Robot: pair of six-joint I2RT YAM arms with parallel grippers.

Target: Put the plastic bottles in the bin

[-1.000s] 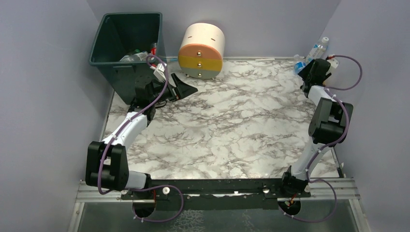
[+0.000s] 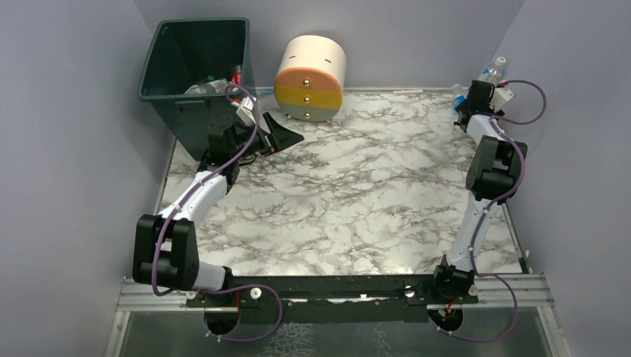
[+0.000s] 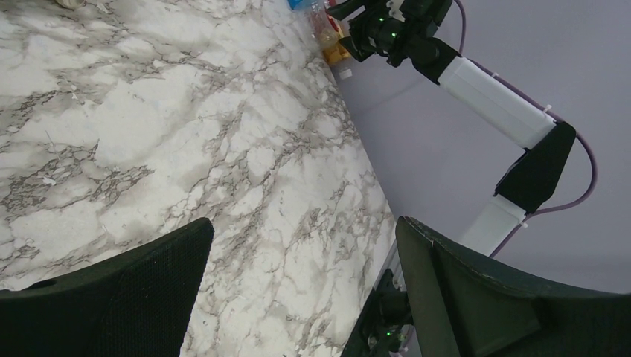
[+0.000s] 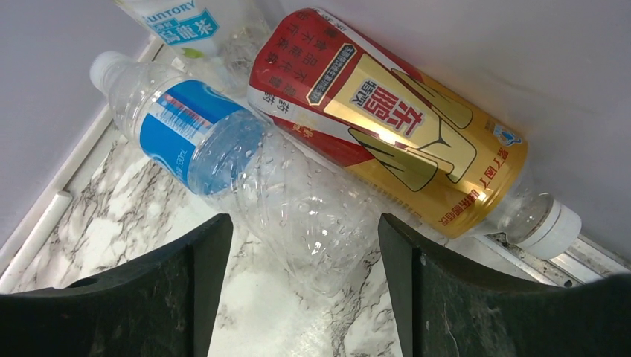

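Note:
In the back right corner lie a clear bottle with blue label [image 4: 182,123], a red-and-gold labelled bottle [image 4: 387,119] and a Suntory bottle [image 2: 492,72] behind. My right gripper is open around the lower end of the blue-label bottle, whose body sits between the fingertips; contact cannot be told. In the top view it partly hides the bottles. My left gripper [image 2: 275,134] stands open and empty beside the dark green bin [image 2: 171,111], which holds several bottles or cans.
A small rounded drawer cabinet [image 2: 308,74] stands at the back, right of the bin. The marble table [image 2: 357,186] is clear in the middle. Grey walls border the bottles closely.
My right gripper and arm have moved toward the back and slightly left, over the bottles. The left arm is practically unchanged.

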